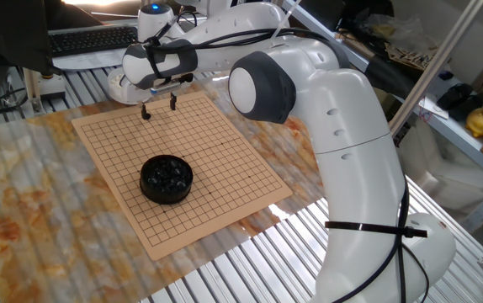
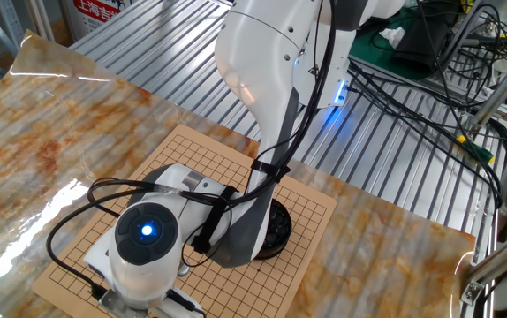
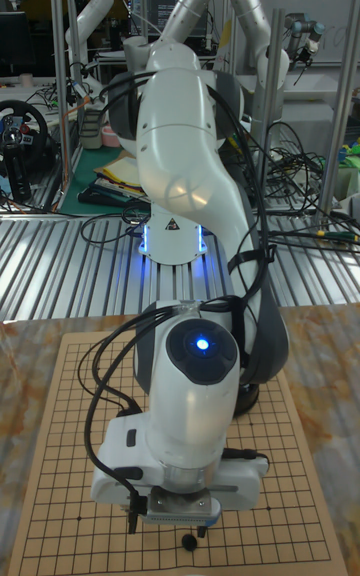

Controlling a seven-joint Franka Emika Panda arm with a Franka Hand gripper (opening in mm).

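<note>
My gripper (image 1: 160,110) is low over the far part of the tan grid board (image 1: 216,172), fingers apart, with a clear gap between its two dark fingers. In exterior view 3 a single black stone (image 3: 190,543) shows on the board close to one finger; whether they touch cannot be made out. A round black bowl (image 1: 167,179) full of black stones stands on the board, nearer the arm's base and apart from the gripper. The forearm partly covers that bowl (image 2: 276,231) in exterior view 2, where the fingertips are hidden.
The board lies on a marbled brown sheet (image 1: 23,194) over a slatted metal table (image 2: 161,57). Beyond the table's far side sits a keyboard (image 1: 94,39). Loose cables (image 2: 412,132) run over the slats near the base. Most of the board is bare.
</note>
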